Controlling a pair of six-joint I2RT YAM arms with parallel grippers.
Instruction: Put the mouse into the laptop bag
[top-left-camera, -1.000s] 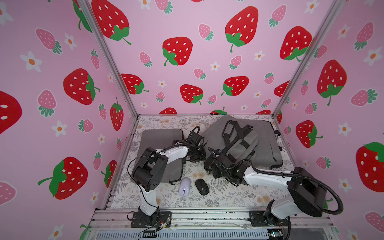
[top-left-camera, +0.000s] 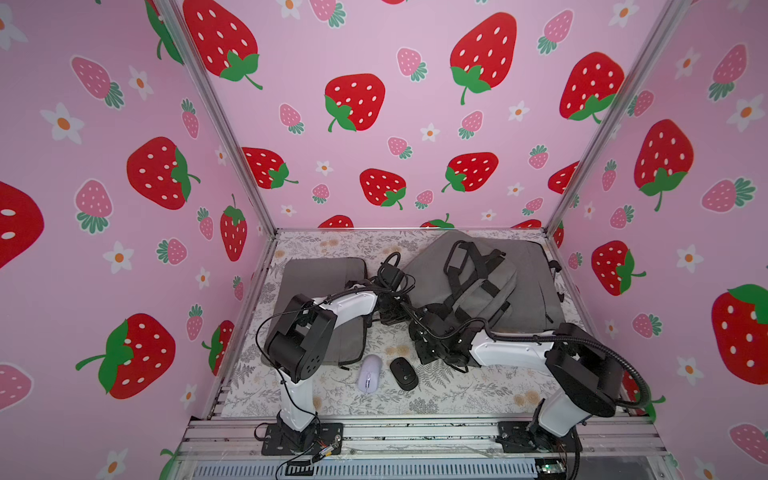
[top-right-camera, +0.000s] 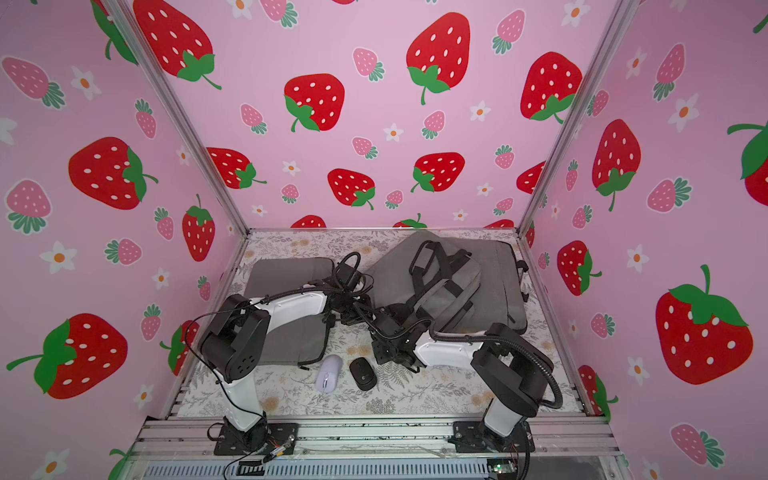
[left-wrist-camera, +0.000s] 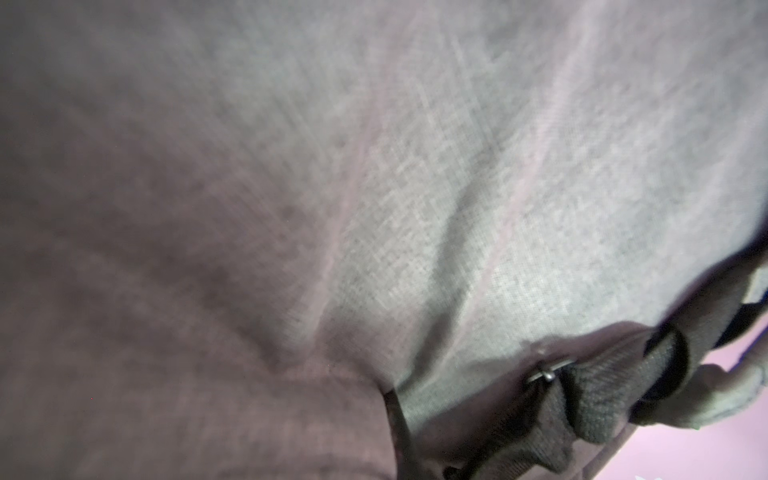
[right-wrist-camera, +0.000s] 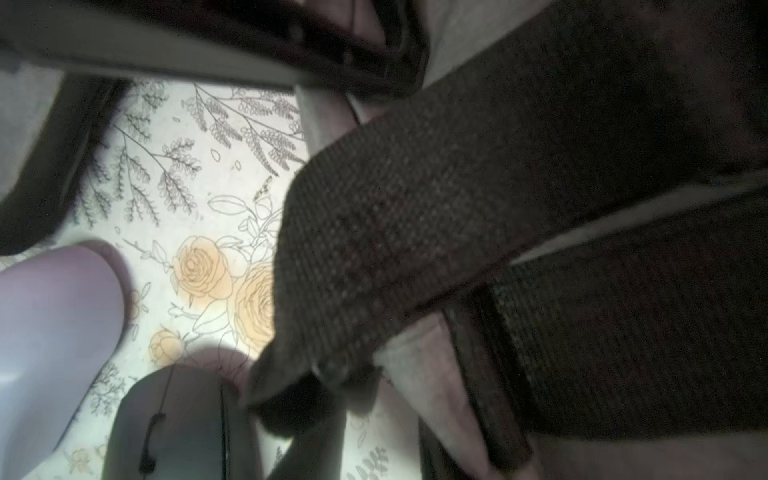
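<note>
A lilac mouse (top-left-camera: 369, 374) and a black mouse (top-left-camera: 404, 373) lie side by side at the front of the table. Behind them to the right rests a large grey bag (top-left-camera: 536, 280) with black straps. My left gripper (top-left-camera: 401, 310) is at this bag's left corner, shut on its fabric. Grey cloth (left-wrist-camera: 496, 200), drawn into folds, fills most of the left wrist view, and the left fingertips do not show there. Just in front of the bag, my right gripper (top-left-camera: 422, 340) is open. A wide black strap (right-wrist-camera: 448, 192) crosses close before the right wrist camera.
A flat grey panel or second bag (top-left-camera: 320, 276) lies at the left, partly under the left arm. Both arms nearly meet at mid-table. Patterned table (top-left-camera: 352, 400) is bare around the mice and along the front edge.
The right gripper has shifted slightly left and nearer the front, and its arm has folded in. The left arm, bag and both mice look unmoved.
</note>
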